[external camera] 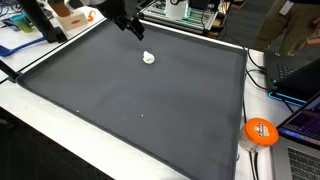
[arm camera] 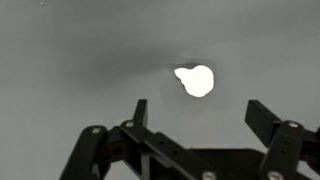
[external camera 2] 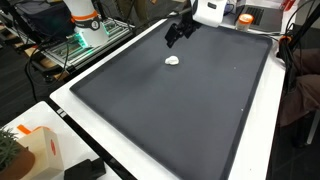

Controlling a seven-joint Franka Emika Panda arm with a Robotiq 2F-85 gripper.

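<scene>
A small white object [arm camera: 197,80], rounded with a short pointed bit on one side, lies on the dark grey mat [arm camera: 90,60]. In the wrist view it sits right of centre, beyond the fingertips and apart from them. My gripper is open, its black fingers [arm camera: 138,114] spread wide with nothing between them. From exterior view 1 the gripper [external camera: 133,31] is above the mat's far side, close to the white object [external camera: 149,58]. Exterior view 2 shows the gripper [external camera 2: 179,38] likewise near the white object [external camera 2: 172,60]. What the object is I cannot tell.
An orange-lidded container [external camera: 261,132] stands on the white table beside the mat, near a laptop [external camera: 300,160]. In exterior view 2 a plant pot [external camera 2: 12,155] occupies the near left corner. Most of the mat is bare.
</scene>
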